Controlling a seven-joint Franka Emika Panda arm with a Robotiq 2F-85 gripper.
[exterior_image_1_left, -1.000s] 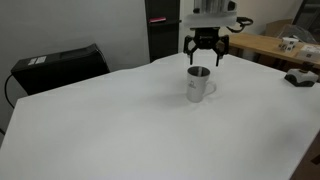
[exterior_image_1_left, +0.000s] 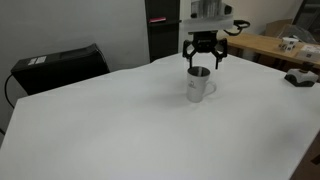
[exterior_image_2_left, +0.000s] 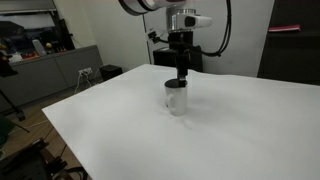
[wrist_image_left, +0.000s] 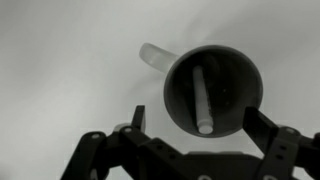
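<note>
A white mug (exterior_image_1_left: 195, 88) with a dark inside stands upright on the white table. From above, its handle (wrist_image_left: 157, 56) points to the upper left in the wrist view. Inside the mug leans a pale marker-like stick (wrist_image_left: 203, 103). My gripper (exterior_image_1_left: 204, 64) is open over the mug, its two fingers spread wide with nothing between them. In the wrist view one finger (wrist_image_left: 138, 119) shows left of the mug and the other close by its right rim. The second exterior view shows the mug (exterior_image_2_left: 177, 99) just under the gripper, partly overlapped by a finger.
A black box-shaped device (exterior_image_1_left: 60, 69) sits at the table's back left. At the far right lies a dark and white object (exterior_image_1_left: 300, 77), near a wooden table (exterior_image_1_left: 262, 45). The white tabletop (exterior_image_1_left: 110, 125) left and front of the mug is clear.
The gripper has come down very slightly over the mug and remains open. The mug has not moved.
</note>
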